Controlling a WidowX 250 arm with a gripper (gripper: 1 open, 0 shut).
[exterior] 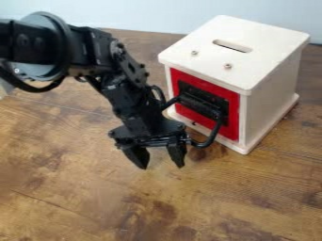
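My black gripper [158, 154] hangs above the wooden tabletop, fingers pointing down and apart, with nothing visible between them. Right behind it stands a pale wooden box [266, 104] with a slot and two screws on top and a red front panel [187, 113]. A black fitting on that panel connects to a black cable or bar that loops down behind my gripper; whether the two touch I cannot tell.
The wooden table [88, 202] is clear in the foreground and to the left. A white wall runs along the back. My arm reaches in from the upper left.
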